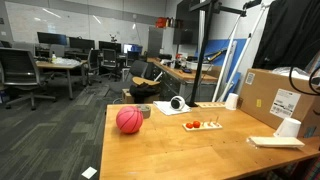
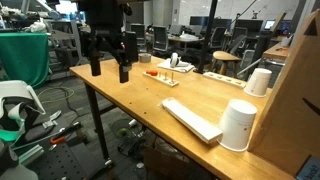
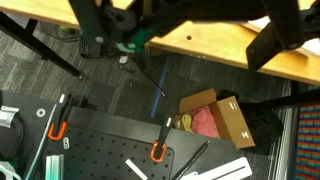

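Note:
My gripper [image 2: 110,72] hangs at the upper left of exterior view 2, fingers pointing down and spread apart, with nothing between them. In the wrist view the dark fingers [image 3: 278,40] are blurred at the top, a gap separating them. On the wooden table, a small pale board [image 1: 201,126] carries red and whitish pieces. A long white block [image 2: 191,120] lies along the table's near edge. Beside it stands a white cup [image 2: 238,125]. A red-pink ball [image 1: 129,119] rests at the table's far left in exterior view 1.
White headphones [image 1: 178,102] lie behind the board. A cardboard box [image 1: 275,98] stands at the right. Below the table edge, the wrist view shows an open carton [image 3: 215,118] and orange-handled tools [image 3: 159,150] on a black surface. The table's middle is clear.

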